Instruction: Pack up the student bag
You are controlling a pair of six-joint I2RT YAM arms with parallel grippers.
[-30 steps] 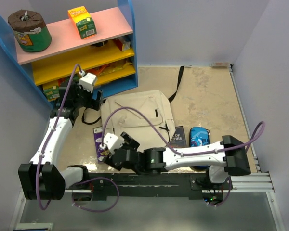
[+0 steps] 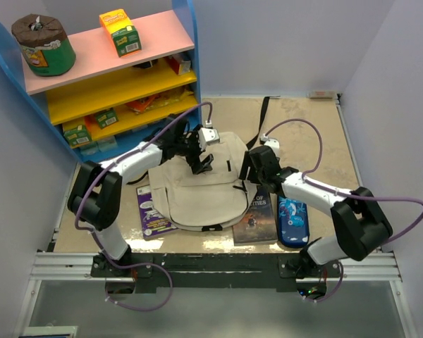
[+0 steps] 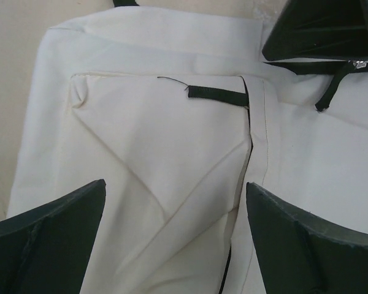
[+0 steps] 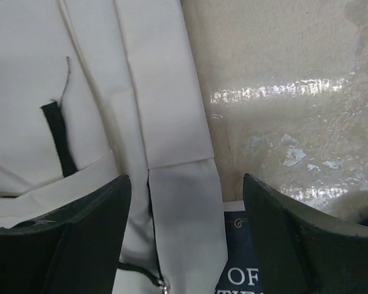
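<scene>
A cream backpack lies flat on the floor. My left gripper hangs over its upper flap, open, fingers on either side of the view. My right gripper is at the bag's right edge strip, fingers apart on both sides of it. A purple book sits left of the bag, a dark book to its right, and a blue pencil case beside that.
A shelf unit with boxes and packets stands at the back left. Bare floor is free at the back right. Walls enclose the sides.
My left gripper has moved right and forward from near the shelf onto the bag. My right gripper has moved from the bag's lower left to its upper right edge.
</scene>
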